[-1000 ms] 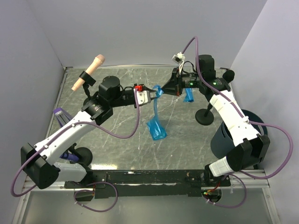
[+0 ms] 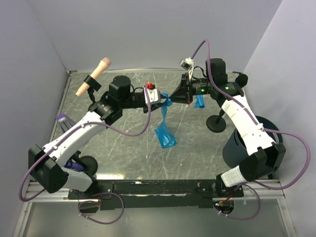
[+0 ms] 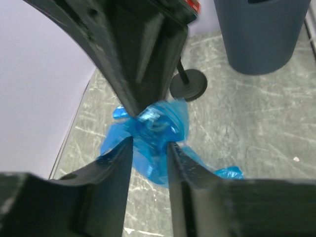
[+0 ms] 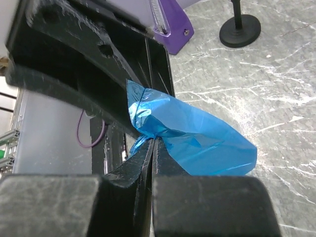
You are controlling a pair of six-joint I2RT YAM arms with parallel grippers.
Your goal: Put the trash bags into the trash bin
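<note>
A blue trash bag (image 2: 165, 135) hangs from its bunched top, its tail spreading below in the top view. My right gripper is shut on the gathered plastic, which fans out beyond its fingertips. Facing it, my left gripper stands part open at the same bunched top (image 3: 158, 121), with blue plastic showing in and beyond the gap between its fingers. A second blue bag (image 2: 199, 101) lies on the table behind the right gripper. The dark trash bin (image 2: 236, 149) stands at the right, partly covered by the right arm.
A black round stand base (image 2: 216, 123) lies between the second bag and the bin. At the left are a microphone on a stand (image 2: 94, 77) and a purple object (image 2: 65, 122). The table's front middle (image 2: 133, 158) is clear.
My left gripper has shifted slightly right along the bag's top, its wrist turning a little. The right arm stays almost still, and the bag's tail has swayed only slightly.
</note>
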